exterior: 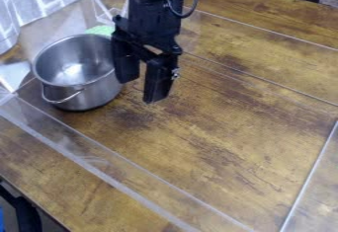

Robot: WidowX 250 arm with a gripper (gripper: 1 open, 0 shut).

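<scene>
A black robot arm reaches down from the top centre, its two-finger gripper [144, 78] hanging over the table just right of a steel pot [73, 78] with a wire handle. The fingers stand apart, the gripper open, with nothing visible between them.
The wooden table [224, 162] is clear across the middle, right and front. A small green item [101, 30] lies behind the pot, and a white object [14, 74] sits at the left edge. Clear sheeting runs along the left side.
</scene>
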